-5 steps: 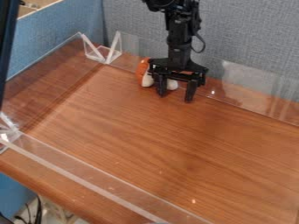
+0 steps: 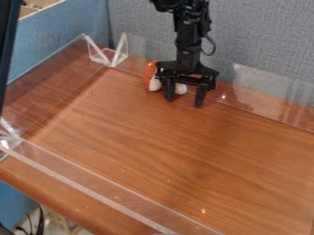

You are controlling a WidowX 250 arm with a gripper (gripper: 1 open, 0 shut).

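My black gripper (image 2: 185,94) hangs low over the back of the wooden table (image 2: 160,165), its fingers apart and pointing down. Just behind and left of it lies an object with an orange part (image 2: 151,72) and white parts (image 2: 154,84), partly hidden by the gripper. I cannot tell what the object is, or whether the fingers touch it.
Clear plastic walls line the table's edges, with a triangular corner bracket (image 2: 106,53) at the back left. The middle and front of the wooden surface are clear. Grey padded walls stand behind, blue at the left.
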